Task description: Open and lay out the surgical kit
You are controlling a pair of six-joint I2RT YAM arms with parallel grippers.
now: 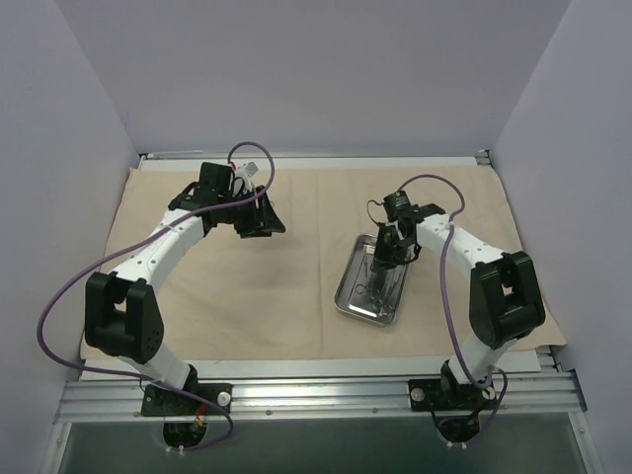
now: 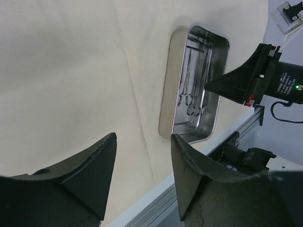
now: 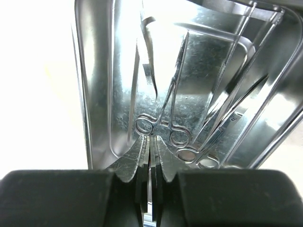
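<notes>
The metal tray [image 1: 346, 292] lies on the cloth right of centre, with several steel instruments inside. My right gripper [image 1: 383, 267] is over it, fingers shut. In the right wrist view the fingertips [image 3: 146, 142] meet just at the ring handles of a scissor-like instrument [image 3: 175, 90]; nothing shows between them, and contact cannot be told. Tweezers [image 3: 147, 52] and further ring-handled tools [image 3: 232, 113] lie alongside in the tray. Over the cloth on the left hangs my left gripper [image 1: 260, 234], open and empty.
Beige cloth [image 1: 247, 296] covers the table, its left half and front middle clear. The tray's raised walls [image 3: 94, 85] surround the right gripper's work area. Purple cables [image 1: 109, 259] loop along both arms. Grey walls stand at the sides and back.
</notes>
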